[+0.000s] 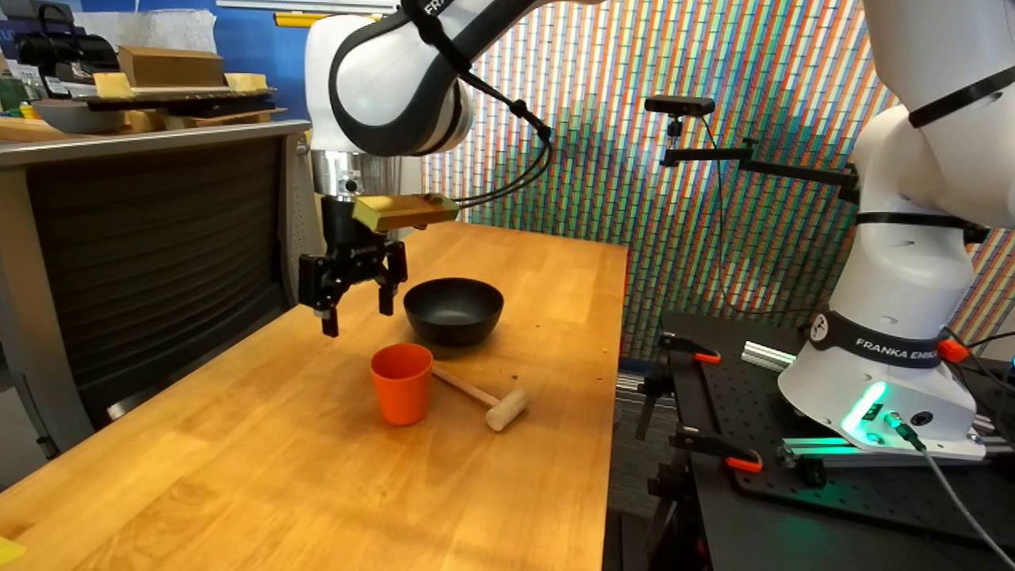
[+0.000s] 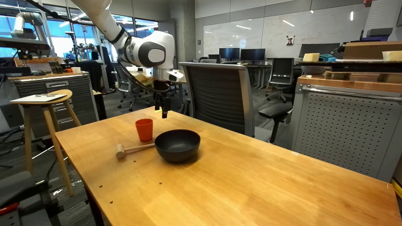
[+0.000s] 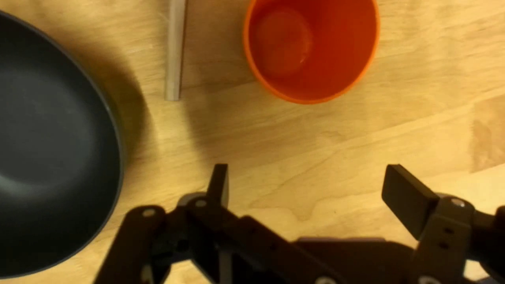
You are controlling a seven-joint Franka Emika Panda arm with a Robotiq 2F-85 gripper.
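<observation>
In the first exterior view, my gripper (image 1: 358,322) hangs above the table, to the left of the black bowl (image 1: 453,322) and behind the orange cup (image 1: 401,390). Its fingers are open, and only bare wood shows between the fingers in the wrist view. Both the cup (image 3: 310,47) and the bowl (image 3: 52,156) look empty from above. The cup stands upright. A wooden mallet (image 1: 508,409) lies beside it, its handle (image 3: 176,47) running between cup and bowl; the wrist view cuts off the mallet's head.
A dark office chair (image 2: 222,98) stands close against one long side of the table (image 2: 263,180). The wide table area beyond the bowl is clear in the second exterior view. A yellow item (image 1: 9,550) sits at the table's near left corner.
</observation>
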